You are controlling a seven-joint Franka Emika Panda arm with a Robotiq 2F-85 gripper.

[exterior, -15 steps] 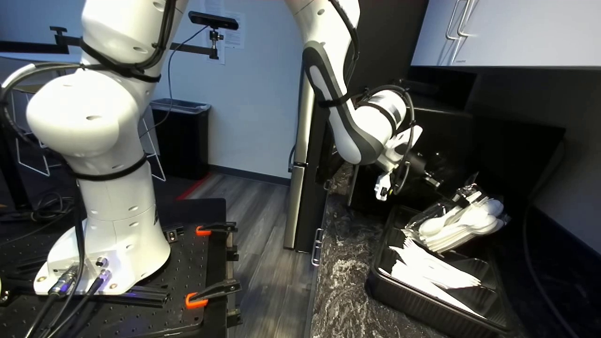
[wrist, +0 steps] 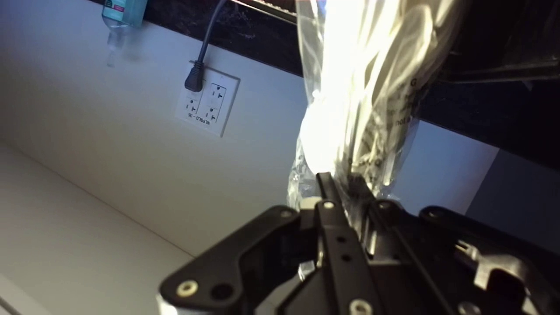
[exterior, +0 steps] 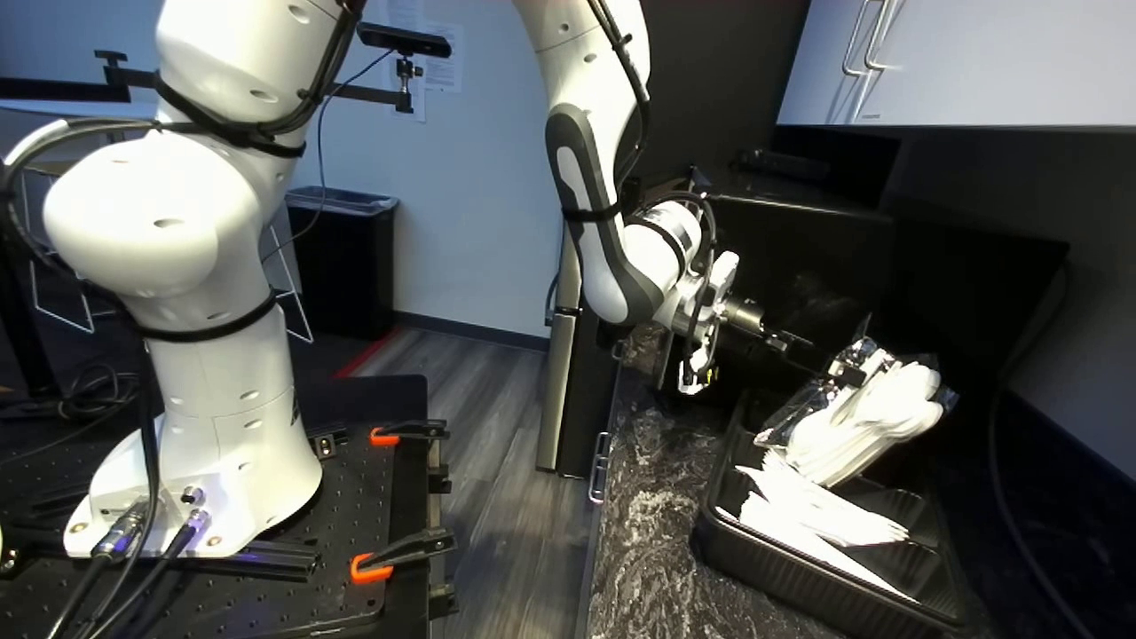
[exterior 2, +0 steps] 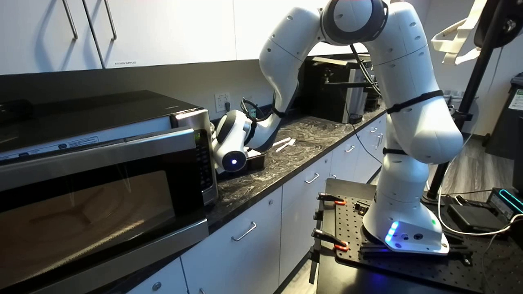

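Note:
Clear plastic wraps a bundle of white spoons [exterior: 875, 414], which tilts over the far part of a black tray [exterior: 804, 596]. The end of that bag sits between the fingers of my gripper [exterior: 838, 367], shut on it. In the wrist view the bag [wrist: 362, 105] reaches up and away from the gripper, its plastic bunched between the fingertips. Printed letters show on its right side. Loose white utensils [exterior: 815, 511] lie in the tray below the bag. Whether the bag's lower end touches the tray is hard to tell.
A large microwave [exterior 2: 98, 186] stands close beside the arm on the dark counter [exterior 2: 314, 134]. Behind are the wall and an outlet [wrist: 207, 99] with a plugged cord. White cabinets [exterior 2: 162, 29] hang above. Counter in front of the tray is clear.
My arm and gripper have moved left in exterior view 1, toward the robot's base. The bag has shifted slightly left with the gripper and stands more steeply. The tray has stayed put.

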